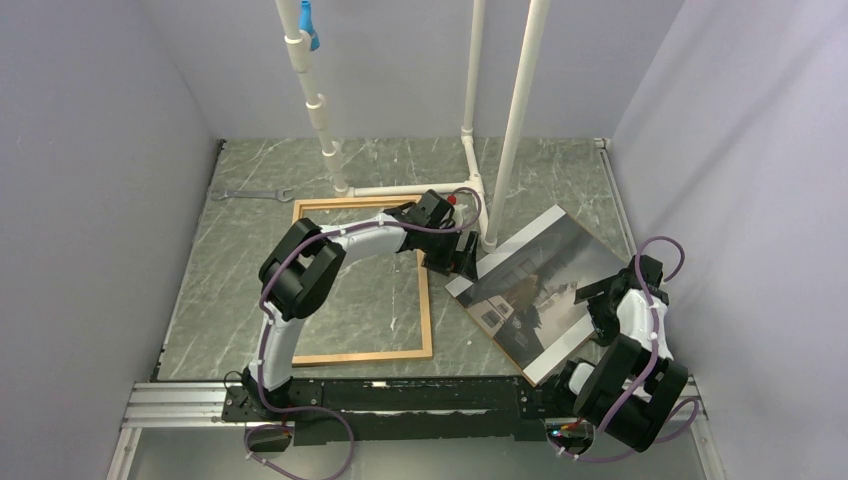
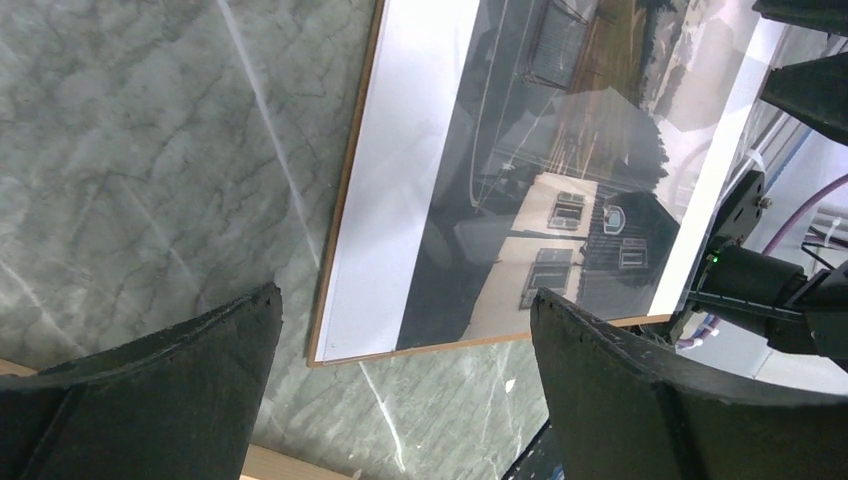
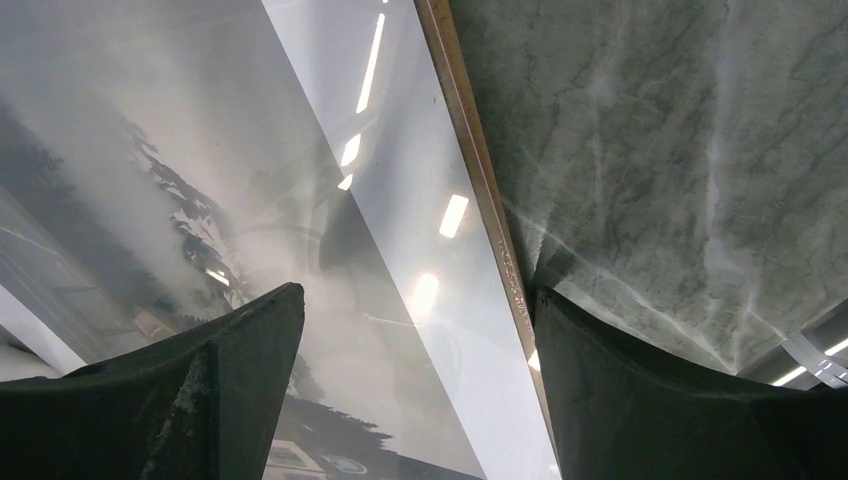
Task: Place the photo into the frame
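The photo panel (image 1: 535, 285), grey with white borders and a thin brown edge, lies tilted on the marble surface right of the wooden frame (image 1: 427, 330). The frame lies flat, enclosing bare marble. At the panel's upper-left corner is my left gripper (image 1: 466, 268), open; in the left wrist view a white-bordered corner of the photo (image 2: 395, 180) shows between and beyond its fingers. Over the panel's right edge stands my right gripper (image 1: 588, 302), also open. One of its fingers (image 3: 230, 370) is above the photo (image 3: 430, 230), the other beside the brown edge. Neither grips the panel.
White pipes (image 1: 510, 120) rise behind the frame and panel, their base (image 1: 410, 190) along the frame's far edge. A wrench (image 1: 250, 194) lies at the back left. Clear marble is left of the frame, and a grey wall (image 1: 760, 200) closes the right side.
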